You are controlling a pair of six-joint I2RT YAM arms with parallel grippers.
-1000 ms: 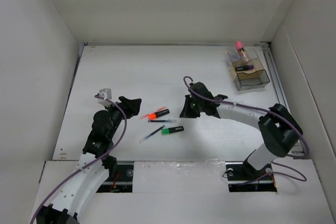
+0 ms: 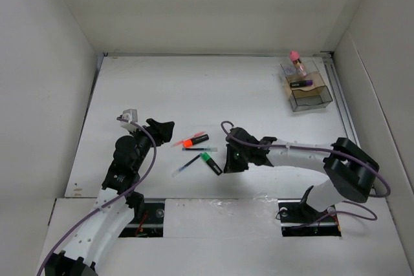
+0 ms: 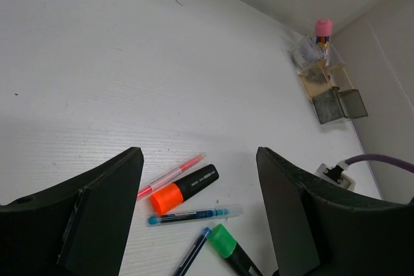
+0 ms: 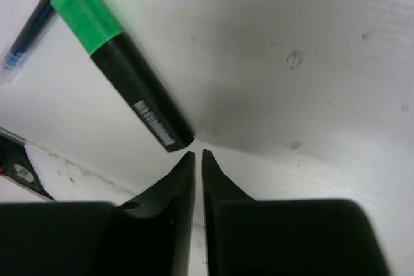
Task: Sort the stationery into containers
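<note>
Loose on the white table lie a green-capped black marker, an orange-capped black marker, a red pen, a blue pen and another blue pen. My right gripper is low, just off the green marker's black end, its fingertips close together with only a narrow gap and nothing visible between them. My left gripper hangs left of the pens, fingers apart and empty.
At the back right stands a divided container holding a purple-black marker and a pink-capped bottle. The back middle of the table is clear. Walls border both sides.
My right gripper has come down toward the front, to the marker's end. The green marker has turned from nearly horizontal to diagonal. My left arm stayed still.
</note>
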